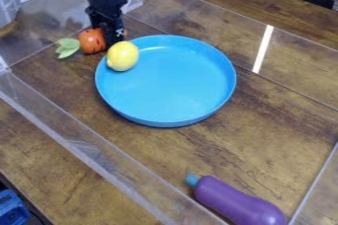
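My black gripper (109,27) is low at the top left, just beyond the blue plate, over an orange-red carrot or tomato-like toy (91,41) with pale green leaves (67,47). Its fingertips are partly hidden behind that toy and a yellow lemon (122,56), so what is between them is unclear. The lemon rests on the left part of the blue plate (169,91).
A purple eggplant (238,201) lies at the lower right. Clear plastic walls border the wooden surface (106,160). A blue object (10,209) sits at the lower left edge. The right side is clear except for the purple eggplant.
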